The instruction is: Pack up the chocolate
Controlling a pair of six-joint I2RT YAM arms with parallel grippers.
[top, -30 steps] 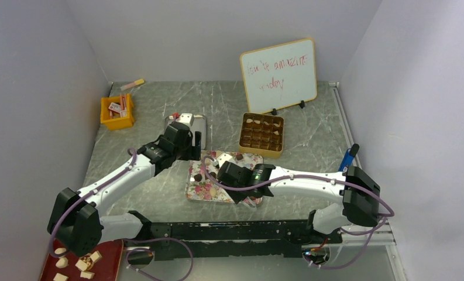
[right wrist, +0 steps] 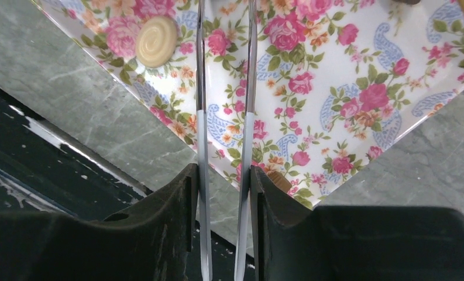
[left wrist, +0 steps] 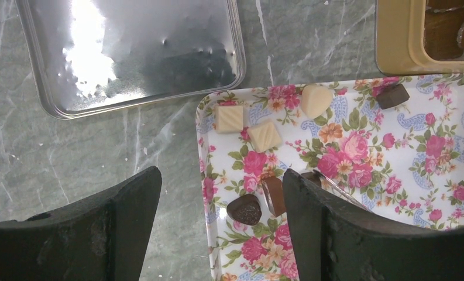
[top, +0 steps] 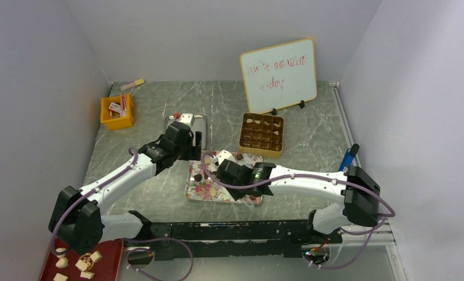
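A floral tray (top: 194, 193) holds white chocolates (left wrist: 229, 119), dark chocolates (left wrist: 244, 209), a brown piece (left wrist: 274, 194) and a round white one (right wrist: 156, 41). The gold box (top: 261, 134) behind it has compartments, some filled. My left gripper (top: 195, 146) stands open above the tray's left side, nothing between its fingers. My right gripper (top: 235, 187) is low over the tray, shut on metal tweezers (right wrist: 250, 88); their tips are cut off at the top of the right wrist view, so what is between them cannot be seen.
A metal tray (left wrist: 136, 52) lies behind the floral tray's left. An orange bin (top: 117, 122) is at back left, a whiteboard (top: 279, 88) at the back, a red tray of chocolates (top: 109, 263) at lower left. Right of the gold box is clear.
The right arm has shifted slightly over the floral tray. The left arm looks unmoved.
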